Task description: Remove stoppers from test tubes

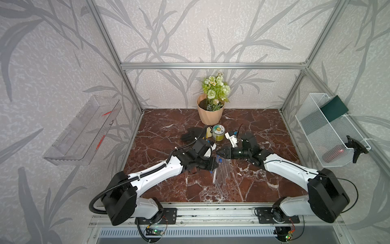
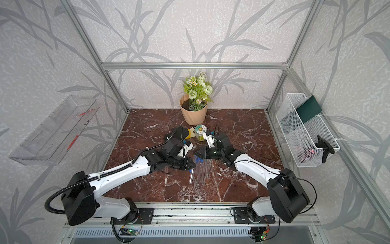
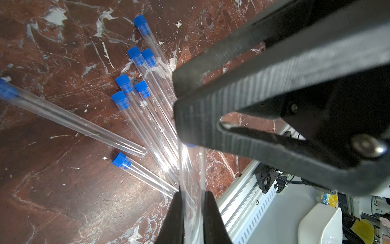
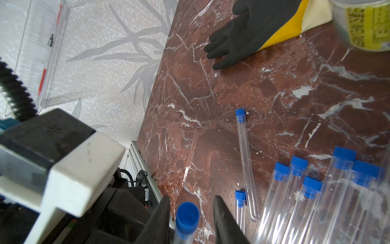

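A clear test tube [image 3: 193, 174] stands in my left gripper, which is shut on it. The blue stopper [image 4: 187, 215] at that tube's top appears between the fingers of my right gripper in the right wrist view. Space shows on both sides of the stopper, so those fingers are part open around it. In the left wrist view, the right gripper's fingers [image 3: 227, 109] hide most of the stopper. Several other tubes [image 4: 280, 203] with blue stoppers lie on the table, mostly side by side.
A black and yellow glove [image 4: 251, 32], a tin [image 1: 218, 132] and a flower pot [image 1: 210, 116] stand or lie behind the arms. A wire basket [image 1: 331, 130] hangs on the right wall, a clear bin [image 1: 83, 132] on the left. The table's sides are bare.
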